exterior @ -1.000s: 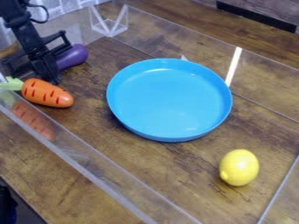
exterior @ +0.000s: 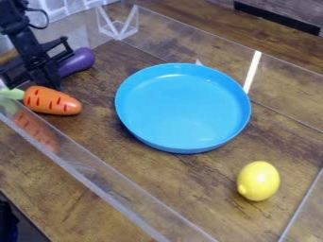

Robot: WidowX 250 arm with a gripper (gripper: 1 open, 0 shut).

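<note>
At the upper left my black gripper (exterior: 36, 68) is down at a purple eggplant (exterior: 76, 61), which sticks out to the right of it; what lies between the fingers is hard to see. An orange toy carrot (exterior: 51, 100) with a green top lies just below the gripper. A large blue plate (exterior: 183, 108) sits in the middle, and a yellow lemon (exterior: 258, 181) lies at the lower right.
Clear plastic walls run along the left, the back and the right of the wooden surface (exterior: 151, 189). Free wood shows below the plate and between the carrot and the plate.
The gripper has shifted slightly at the eggplant over the last second. The carrot has turned and shifted slightly to the right; the plate and lemon have not moved.
</note>
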